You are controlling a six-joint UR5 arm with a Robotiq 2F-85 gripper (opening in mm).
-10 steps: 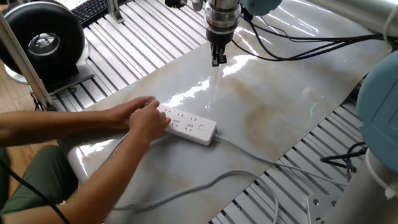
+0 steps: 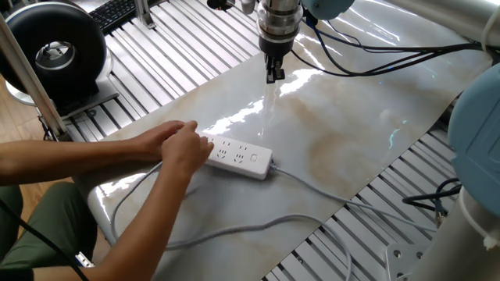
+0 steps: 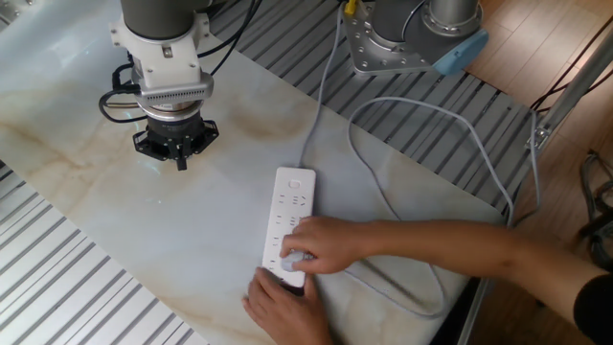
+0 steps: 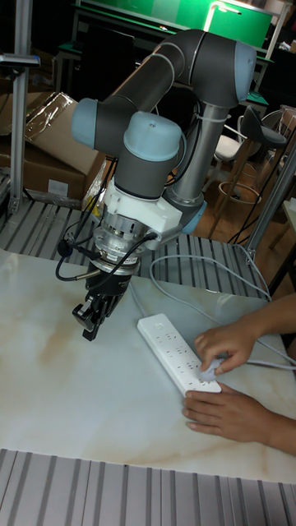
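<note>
A white power strip [image 2: 239,158] lies on the marbled tabletop, its grey cord [image 2: 308,186] running off its switch end. In exterior view 2, one of a person's hands [image 3: 329,243] holds a pale grey plug [image 3: 296,260] at the strip's sockets. The other hand [image 3: 289,314] steadies the end farther from the switch. Fingers hide whether the plug is seated. My black gripper [image 3: 181,161] hangs above the table, apart from the strip and the hands. In exterior view 3 its tips [image 4: 90,332] point down, with no object visible at them. How far its fingers stand apart is unclear.
A second grey cable [image 3: 458,116] loops across the tabletop and the slatted metal base. The person's arms [image 2: 74,162] reach in over the strip. A black spool [image 2: 58,51] stands at the far left in exterior view 1. Much of the marbled surface [image 4: 66,394] is clear.
The gripper has not moved.
</note>
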